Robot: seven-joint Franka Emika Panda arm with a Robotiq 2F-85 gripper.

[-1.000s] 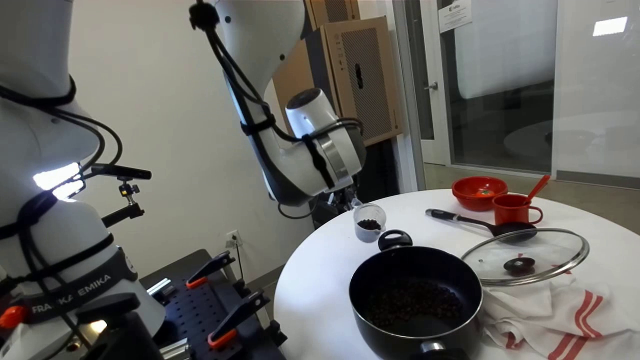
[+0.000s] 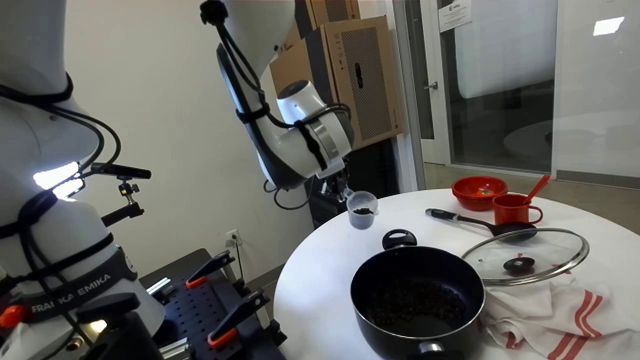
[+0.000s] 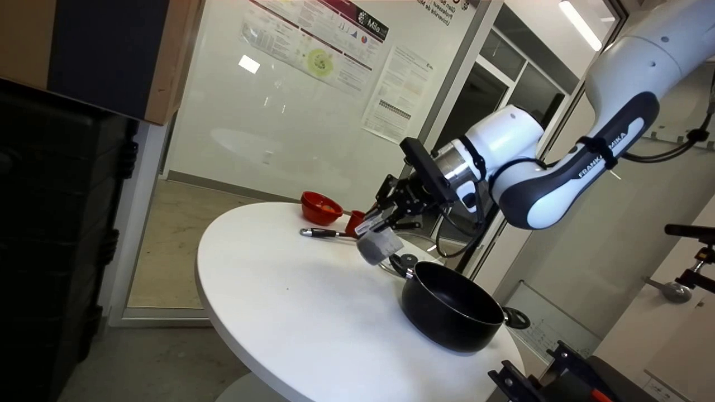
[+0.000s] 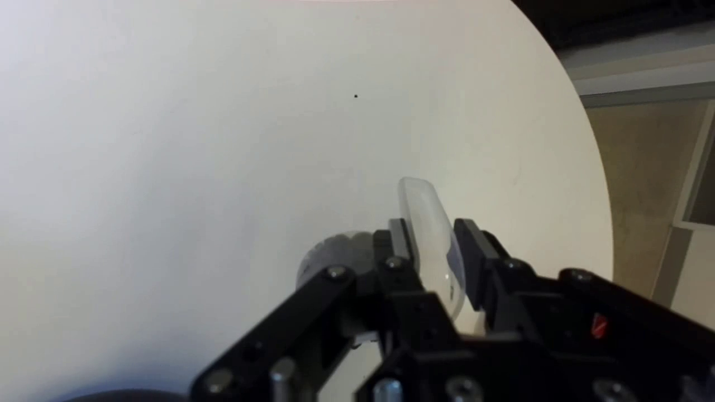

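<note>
In the first exterior view a clear plastic measuring cup (image 2: 361, 211) with some dark beans in it is held over the far left part of the white table. Its clear handle (image 4: 429, 228) is pinched between the fingers of my gripper. From the other side the cup (image 3: 379, 245) looks tilted and hangs above the tabletop, with my gripper (image 3: 395, 213) at its handle. A black pot (image 2: 417, 300) stands nearer the front, dark beans spread over its bottom. The cup is beyond the pot's rim, not over its opening.
On the table's right lie a glass lid (image 2: 540, 255), a striped towel (image 2: 558, 318) and a black spoon (image 2: 468, 220). Behind them stand a red bowl (image 2: 478, 192) and a red mug (image 2: 511, 209). The tabletop's left side (image 3: 281, 308) is clear.
The gripper and cup have moved up and slightly left in the first exterior view, away from the pot. The pot has shifted very slightly. The cup stays held.
</note>
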